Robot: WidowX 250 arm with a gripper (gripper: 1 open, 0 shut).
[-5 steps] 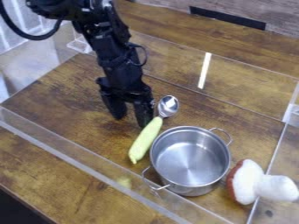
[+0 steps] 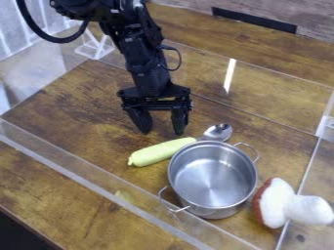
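The black gripper (image 2: 156, 120) is low over the wooden table, just behind a pale yellow-green corn-like vegetable (image 2: 159, 151), its two fingers apart with nothing visible between them. The vegetable lies at a slant, left of a steel pot (image 2: 210, 179) with two handles. A silver spoon (image 2: 218, 131) rests behind the pot, to the right of the gripper.
A red and white mushroom-shaped object (image 2: 290, 204) sits right of the pot. The table (image 2: 72, 112) is bare on the left and at the back. A clear barrier runs along the near and left edges.
The vegetable has turned from steep to flatter, its near end shifting left. The spoon has moved right and down. The gripper has shifted slightly.
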